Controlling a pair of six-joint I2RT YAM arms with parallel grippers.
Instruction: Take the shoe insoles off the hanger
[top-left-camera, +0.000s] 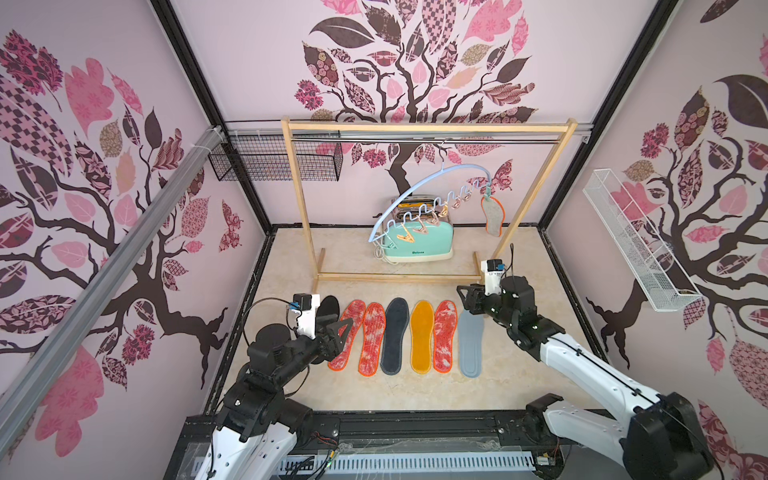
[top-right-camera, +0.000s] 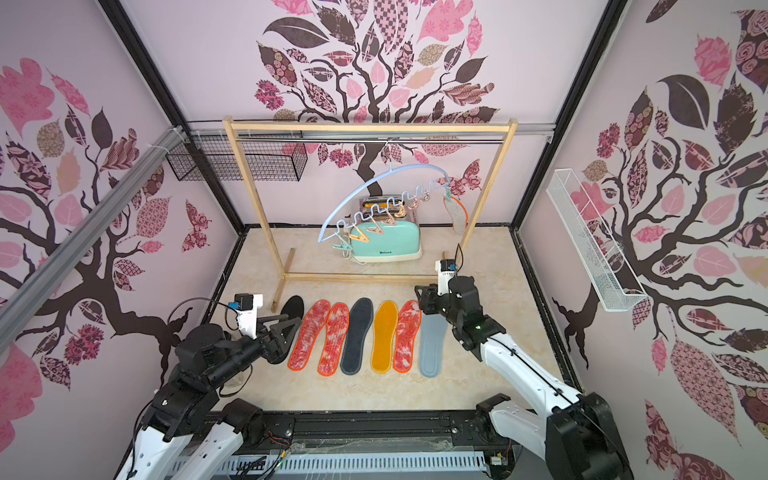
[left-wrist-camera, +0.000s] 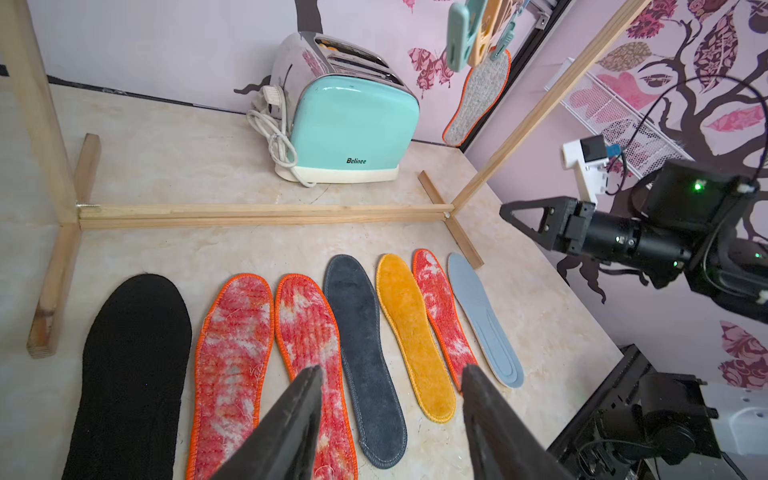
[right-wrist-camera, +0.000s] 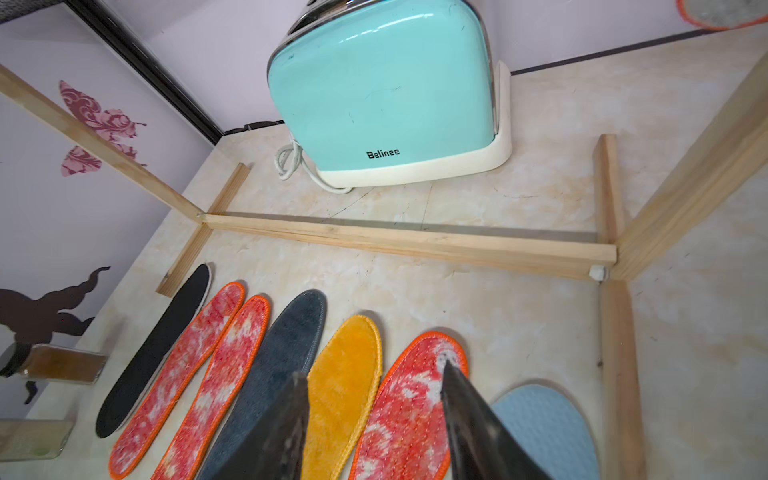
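Note:
A blue hanger (top-left-camera: 432, 177) with clips hangs from the wooden rack, with one grey, orange-edged insole (top-left-camera: 493, 214) clipped at its right end. Loose insoles lie in a row on the table: black, red, red, dark grey (top-left-camera: 393, 336), yellow (top-left-camera: 421, 336), red and pale blue (top-left-camera: 470, 344). My left gripper (top-left-camera: 337, 328) is over the row's left end, fingers apart with nothing between them in its wrist view. My right gripper (top-left-camera: 470, 297) is over the row's right end, below the hanging insole, also open and empty.
A mint toaster (top-left-camera: 417, 240) with a coiled cord stands behind the rack's base bar (top-left-camera: 384, 277). The rack's posts rise on both sides. Wire baskets hang on the walls. The front strip of table is bare.

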